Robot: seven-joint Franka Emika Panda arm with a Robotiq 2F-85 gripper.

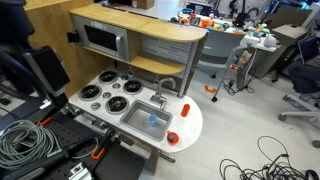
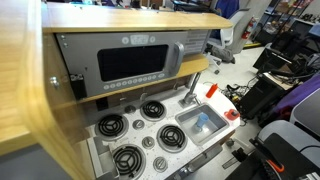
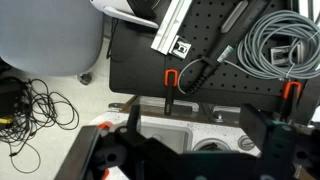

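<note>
In the wrist view my gripper stands open, its dark fingers wide apart and nothing visible between them. Below it lie the edge of a black worktable and part of the sink point(image 3: 172, 136). My dark arm fills the left of exterior view 1, where the gripper's tips are hard to make out. A small blue object point(image 1: 152, 120) sits inside the sink point(image 1: 138, 117) of a toy kitchen. On the white counter beyond are a red bottle-like item point(image 1: 185, 109) and a round red piece point(image 1: 172, 137), both apart from the gripper.
Several stove burners point(image 2: 128, 159) lie left of the sink, below a silver microwave point(image 2: 130, 62) and wooden shelf. A faucet point(image 2: 192, 92) rises behind the sink. Coiled grey cable point(image 3: 265, 45) and orange-handled clamps point(image 3: 170, 78) occupy the black table.
</note>
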